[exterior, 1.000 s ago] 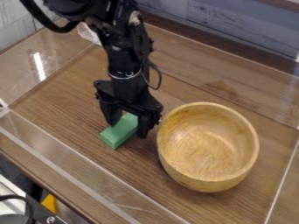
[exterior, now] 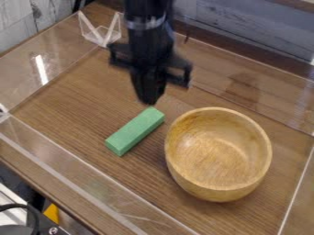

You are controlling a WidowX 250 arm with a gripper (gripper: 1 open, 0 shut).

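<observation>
A green bar [exterior: 135, 130] lies on the wooden surface left of a wooden bowl [exterior: 218, 156]. My gripper [exterior: 147, 73] hangs above and behind the bar, blurred, with its fingers apart from it. Whether the fingers are open or shut does not show clearly.
The tabletop [exterior: 73, 128] is clear to the left of the bar. A clear plastic object [exterior: 101, 27] stands at the back left, near the surface's edge. The back right is free.
My gripper has risen and moved back, away from the green bar, which is now fully uncovered and lies by itself.
</observation>
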